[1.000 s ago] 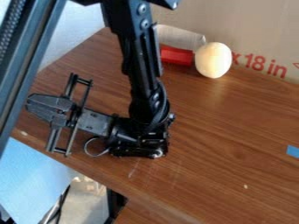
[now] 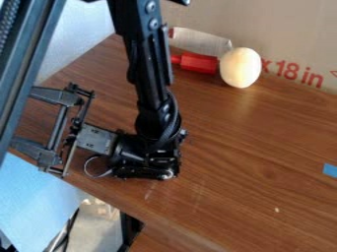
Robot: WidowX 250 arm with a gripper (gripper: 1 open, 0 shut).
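Observation:
The black arm comes down from the top centre to a wrist (image 2: 152, 153) low over the wooden table (image 2: 250, 157). Its gripper (image 2: 50, 128) points left at the table's left edge, partly behind a metal frame post, and is open. At the back stand a white egg-shaped object (image 2: 239, 67), a red object (image 2: 195, 63) and a pale cylinder (image 2: 200, 41) behind it.
A cardboard panel (image 2: 290, 34) backs the table. A blue tape piece (image 2: 330, 169) lies at the right. The table's middle and right are otherwise clear. Beyond the left edge is a light blue surface (image 2: 30, 197).
The wrist and gripper have moved left, toward and partly behind the frame post. The objects at the back have not moved.

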